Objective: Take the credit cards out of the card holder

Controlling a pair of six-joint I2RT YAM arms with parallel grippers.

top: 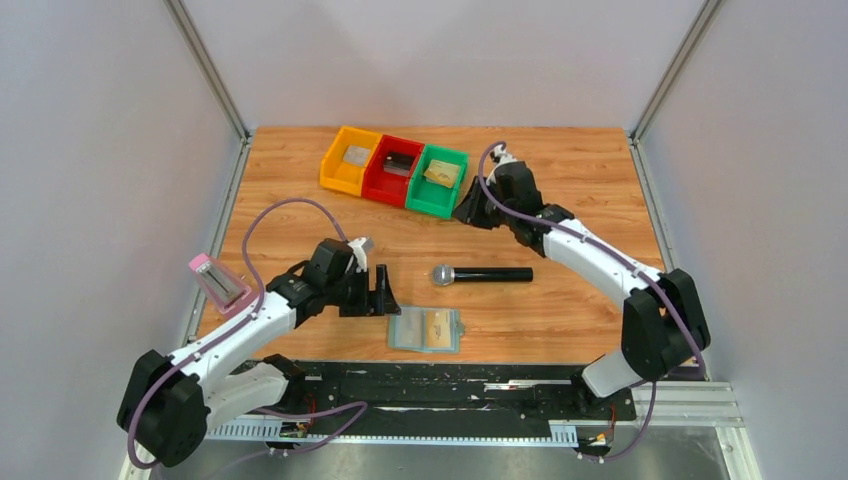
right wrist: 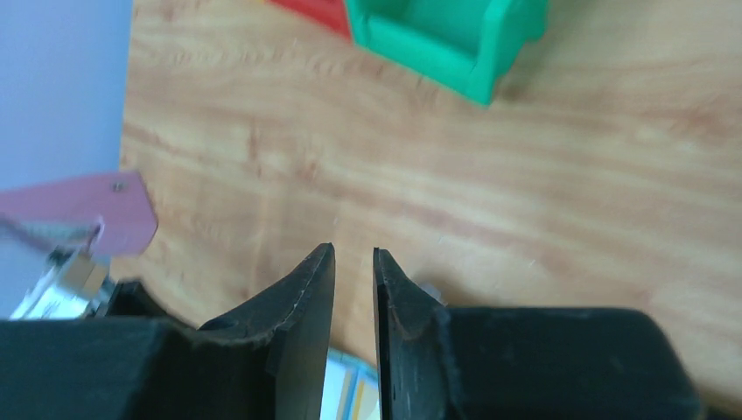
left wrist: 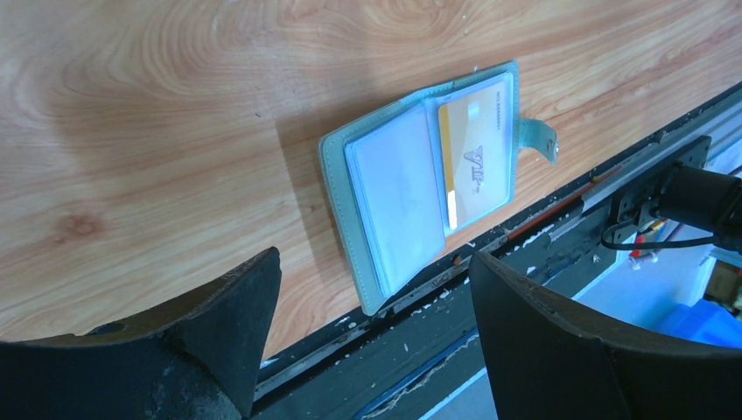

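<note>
The light-blue card holder [top: 424, 341] lies spread flat at the table's front edge. Its right side holds a gold-and-white card [left wrist: 477, 149]; its left side shows a pale clear sleeve [left wrist: 401, 188]. My left gripper [top: 386, 292] is open above the holder's upper left corner, with nothing between its fingers. Over the table just right of the green bin [top: 431, 200], my right gripper is open by a narrow gap, and that gap is empty. A gold card [top: 442, 173] lies in the green bin.
A yellow bin [top: 340, 180] and a red bin [top: 383, 187], each with an item inside, adjoin the green one. A black microphone [top: 490, 275] lies behind the holder. At the left edge stands a pink object [top: 222, 284]. The table's right part is largely clear.
</note>
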